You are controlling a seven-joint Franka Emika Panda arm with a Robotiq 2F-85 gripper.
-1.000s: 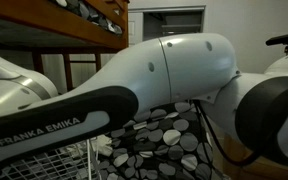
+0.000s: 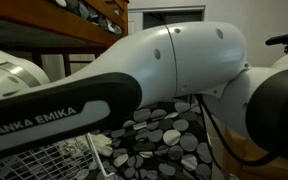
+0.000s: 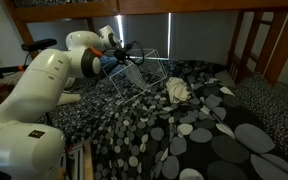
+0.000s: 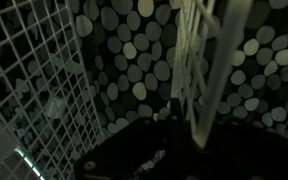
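A folding white wire rack (image 3: 149, 78) stands tilted on the bed in exterior view 2, its mesh panels spread apart. At its upper left edge is my gripper (image 3: 131, 50), small and dark there. In the wrist view, a white mesh panel (image 4: 189, 60) runs edge-on down to my gripper, which is shut on that panel's edge; the fingertips are dark and partly hidden. Another mesh panel (image 4: 44, 85) spreads across the left of that view. In exterior view 1, the arm covers my gripper, and part of the rack (image 2: 49, 162) shows at lower left.
A crumpled cream cloth (image 3: 176, 92) lies on the bed beside the rack. Dark bedding with grey pebble shapes (image 3: 199, 140) leaves open room in front. Wooden bunk posts (image 3: 246, 42) and an upper rail bound the back.
In exterior view 1, the arm is a little higher now than it was about a second ago. The rack's near edge has shifted right since about a second ago.
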